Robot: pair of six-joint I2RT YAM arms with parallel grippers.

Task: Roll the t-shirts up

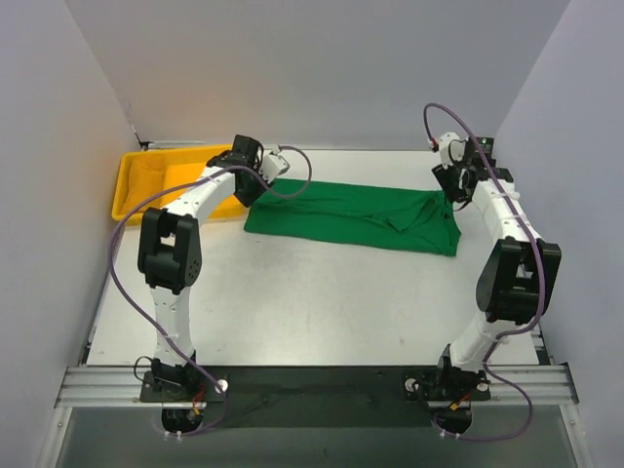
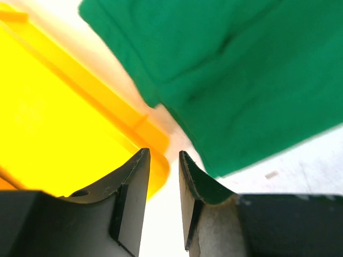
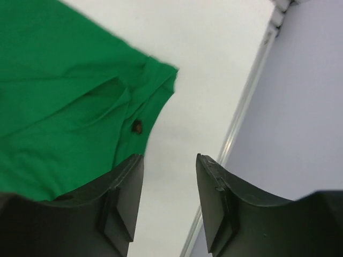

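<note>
A green T-shirt (image 1: 341, 229) lies spread in a folded band across the white table. Its left end shows in the left wrist view (image 2: 241, 80), its right end with a raised fold in the right wrist view (image 3: 64, 150). My left gripper is over that left end beside the yellow tray, partly open with nothing between its fingers. My right gripper is above the shirt's right edge and bare table, open and empty.
The yellow tray (image 1: 132, 185) stands at the back left, partly under my left arm. Grey walls (image 1: 575, 195) bound both sides. The front and middle of the table (image 1: 331, 312) are otherwise clear.
</note>
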